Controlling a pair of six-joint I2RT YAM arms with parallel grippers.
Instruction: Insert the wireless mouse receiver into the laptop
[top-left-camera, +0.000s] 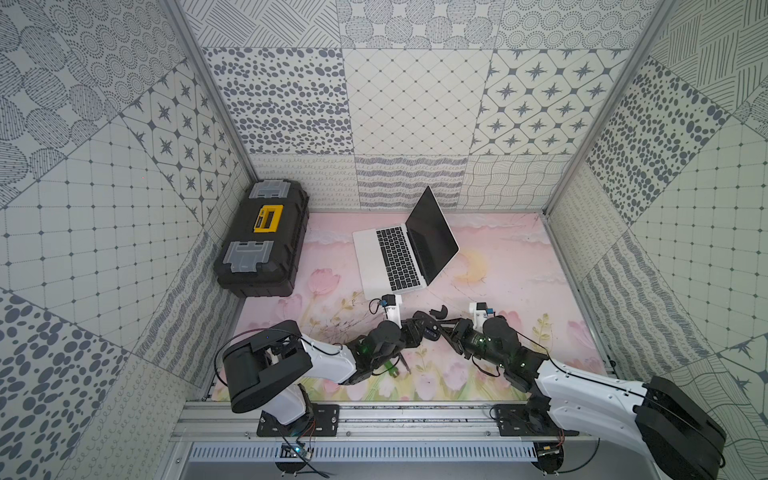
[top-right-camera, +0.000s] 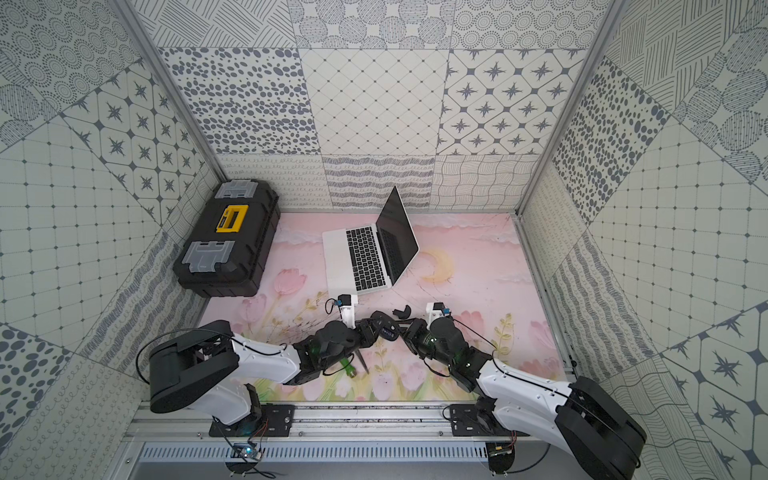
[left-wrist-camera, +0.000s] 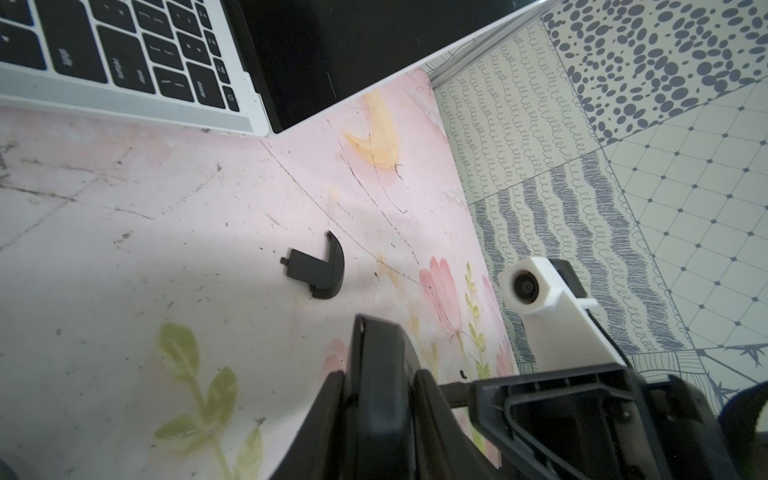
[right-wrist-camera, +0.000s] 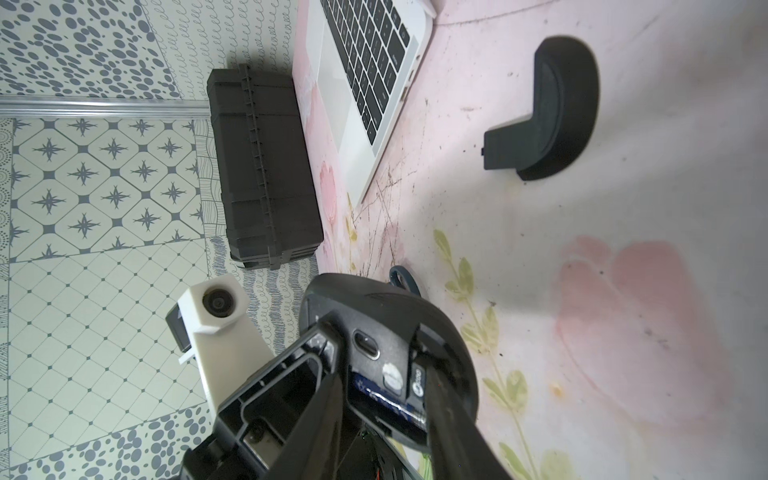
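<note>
The dark mouse (right-wrist-camera: 384, 320) is held off the table in my left gripper, which is shut on it. In the right wrist view its opened inside faces me, showing a battery bay and a small marked piece (right-wrist-camera: 417, 380) that looks like the receiver. My right gripper is at this opened side, its blurred fingers (right-wrist-camera: 324, 424) apart. I cannot see anything clasped between them. The silver laptop (left-wrist-camera: 128, 112) stands open beyond the mouse, screen (top-left-camera: 432, 233) raised toward the right.
A curved black cover with a tab (right-wrist-camera: 564, 108) lies on the table between grippers and laptop. The black toolbox (top-left-camera: 260, 237) stands at the left. A green item (top-left-camera: 390, 369) lies below the left gripper. Table to the laptop's right is clear.
</note>
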